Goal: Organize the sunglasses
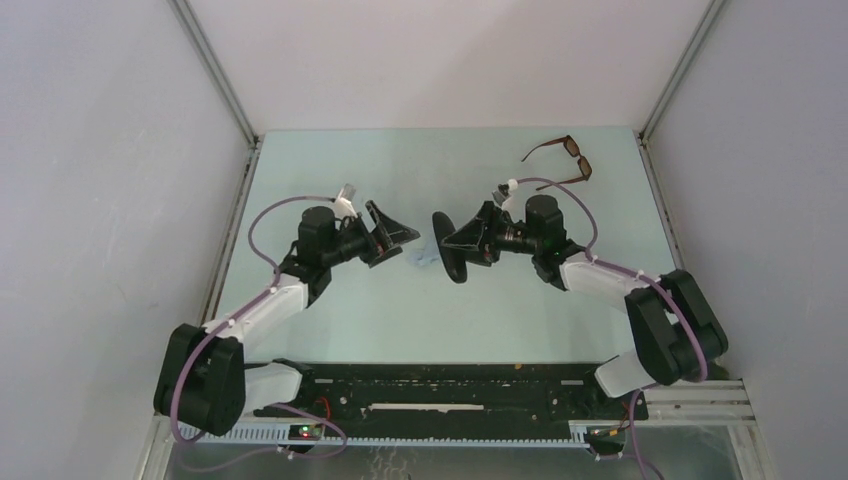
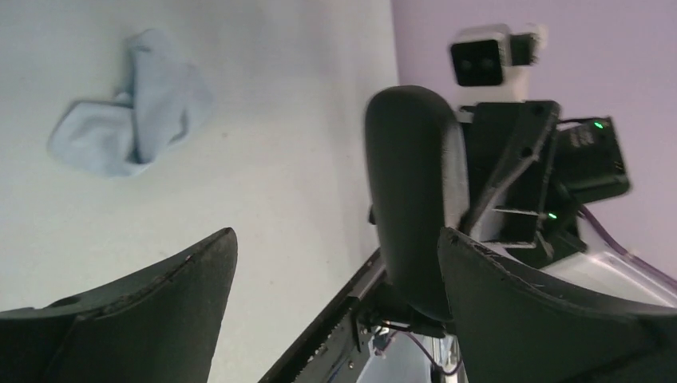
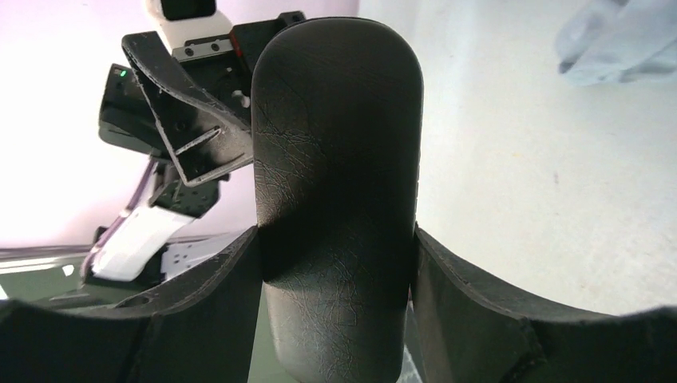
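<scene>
A black leather-textured glasses case is gripped upright between the fingers of my right gripper, raised above the middle of the table. My left gripper stands open just to the left of the case, facing it, with a gap between them. In the left wrist view the case appears near the right finger, and nothing is held there. The brown sunglasses lie with temples unfolded at the table's far right. Below the two grippers a crumpled pale blue cloth rests on the table.
The white table is bare at the far left and along its front. Side walls close in on both sides. Beyond the front edge runs a dark rail.
</scene>
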